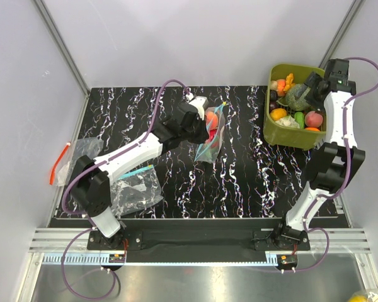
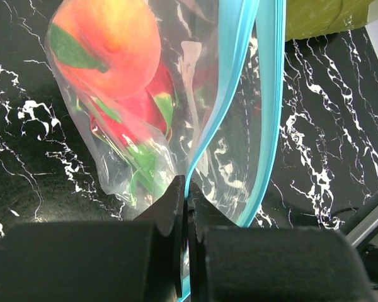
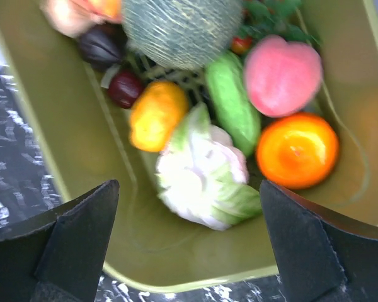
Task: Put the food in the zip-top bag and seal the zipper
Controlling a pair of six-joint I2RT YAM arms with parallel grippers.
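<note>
A clear zip top bag (image 1: 209, 151) with a blue zipper stands mid-table, its mouth apart. Inside lie a peach (image 2: 113, 47) and a red, green-leaved food (image 2: 142, 110). My left gripper is shut on the near strip of the bag's zipper edge. Over the green bin (image 1: 290, 137) hangs my right gripper, open with nothing between its fingers. Below it in the right wrist view are a whitish leafy vegetable (image 3: 198, 173), an orange, a pink peach (image 3: 282, 75), a green cucumber-like piece (image 3: 233, 104) and a yellow fruit (image 3: 157, 116).
A flat empty bag with a blue zipper (image 1: 137, 190) lies at the front left. Another bag with an orange zipper (image 1: 60, 163) rests at the table's left edge. Dark tabletop between the standing bag and the bin is clear.
</note>
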